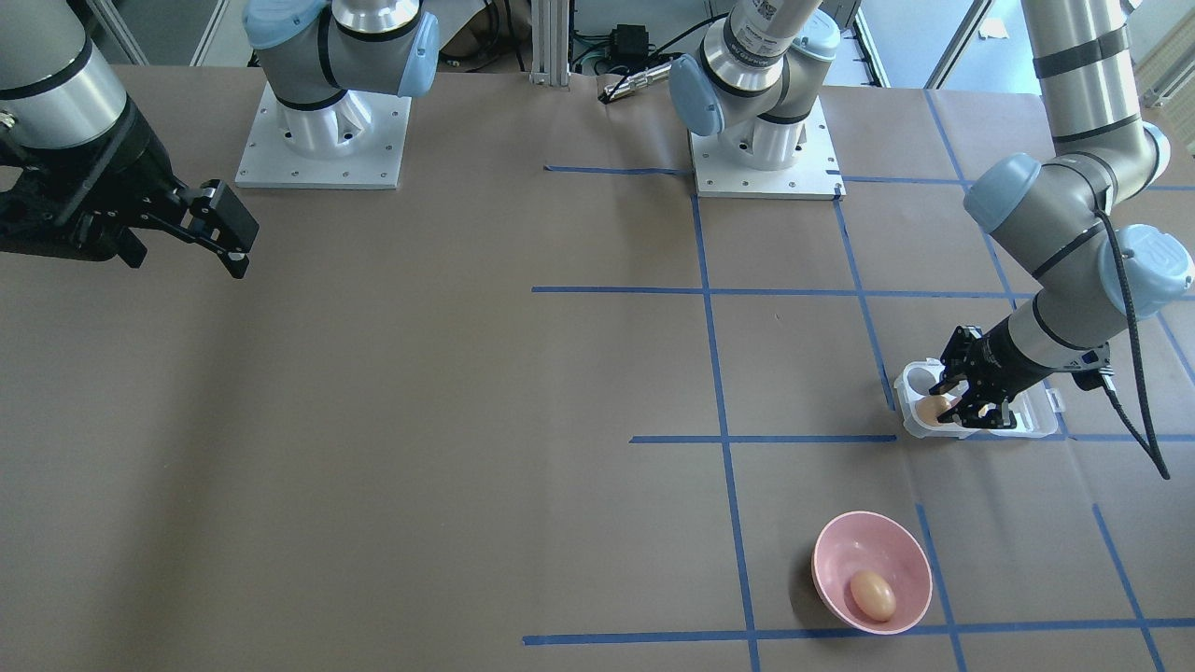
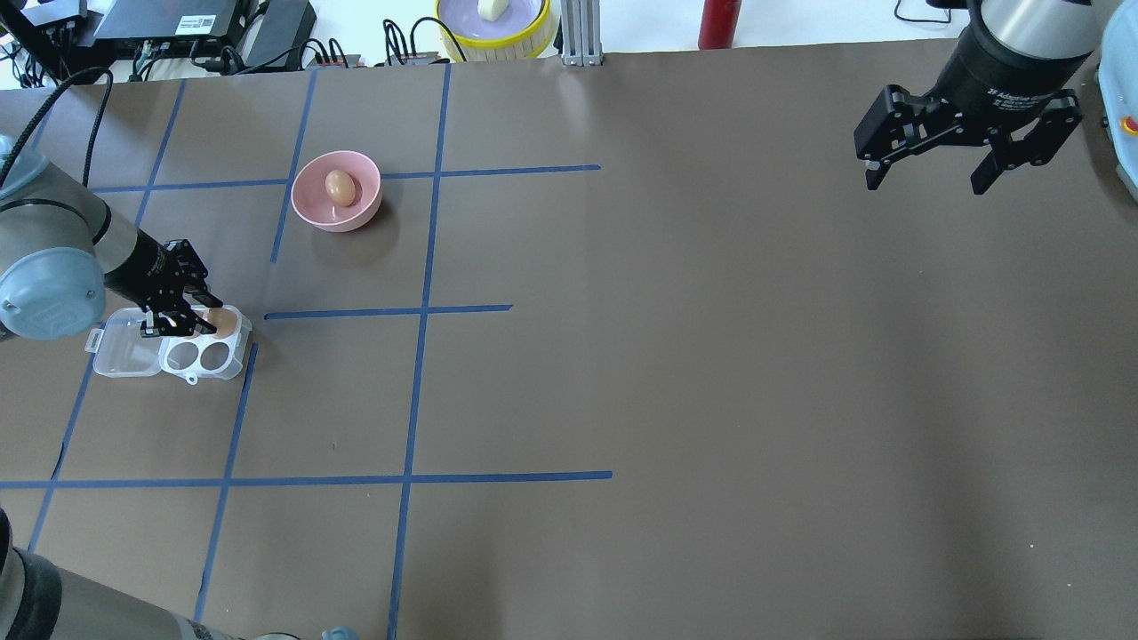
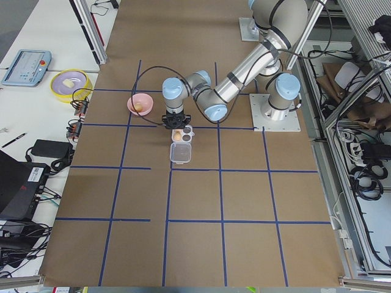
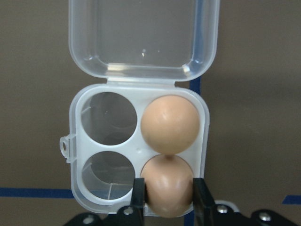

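Observation:
My gripper is over the clear plastic egg carton, its lid (image 4: 143, 33) open. In the left wrist view two eggs fill the right-hand cups: an upper egg (image 4: 170, 123) and a lower egg (image 4: 167, 181), which sits between my fingertips; whether they press on it I cannot tell. Both left-hand cups are empty. In the front view the carton (image 1: 916, 420) is partly hidden by the gripper. A pink bowl (image 1: 840, 571) stands apart, holding one egg (image 1: 871, 595).
Another arm's black gripper (image 1: 190, 224) hangs at the front view's left. Two further arm bases (image 1: 325, 168) stand at the back. The middle of the table (image 1: 470, 426) is bare.

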